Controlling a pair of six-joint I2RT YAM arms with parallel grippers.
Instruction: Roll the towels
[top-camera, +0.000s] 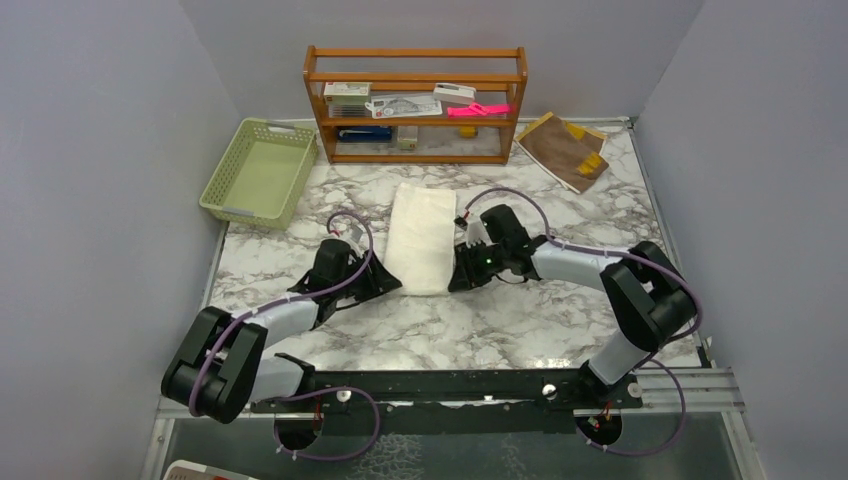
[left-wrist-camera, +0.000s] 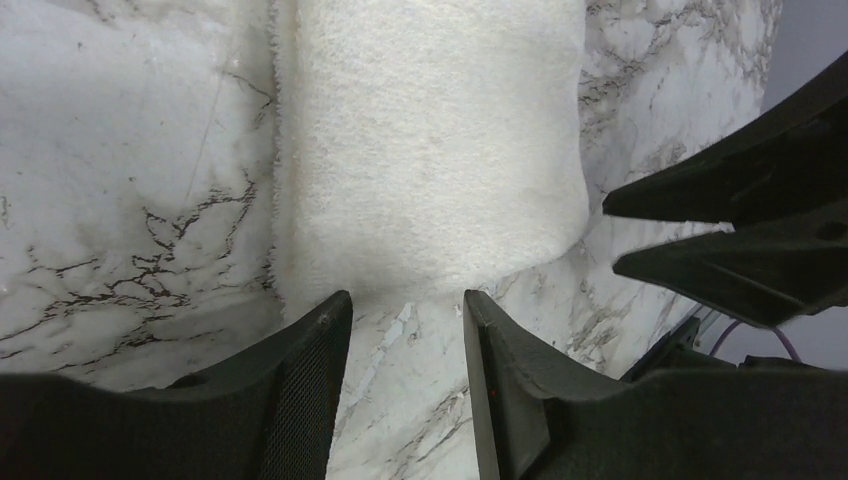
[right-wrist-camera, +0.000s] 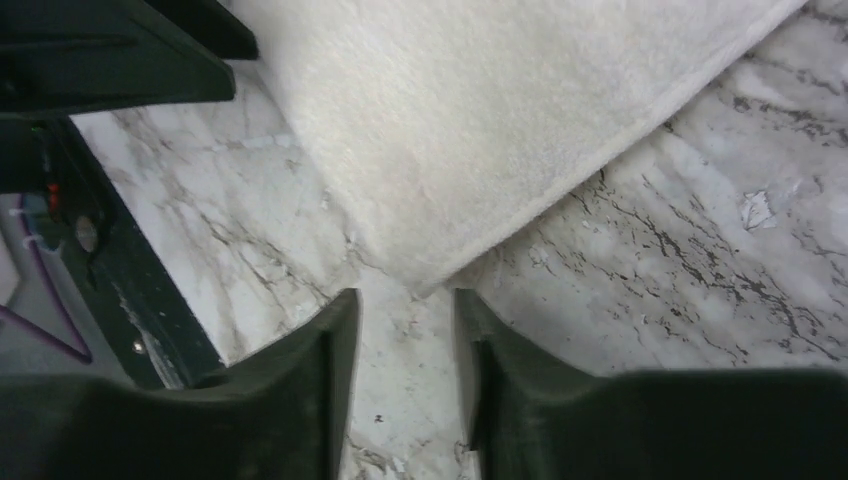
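Observation:
A white towel (top-camera: 420, 240) lies folded lengthwise on the marble table, its near end between my two grippers. My left gripper (top-camera: 392, 284) is at the towel's near left corner; in the left wrist view its fingertips (left-wrist-camera: 335, 310) stand apart just short of the near edge, nothing clearly between them. My right gripper (top-camera: 458, 284) is at the near right corner; in the right wrist view its blurred fingers stand apart on either side of the towel's corner (right-wrist-camera: 420, 275), just short of it.
A green basket (top-camera: 220, 195) sits at the back left. A wooden rack (top-camera: 415, 157) with small items stands at the back. Brown cloths (top-camera: 550, 150) lie at the back right. The table front is clear.

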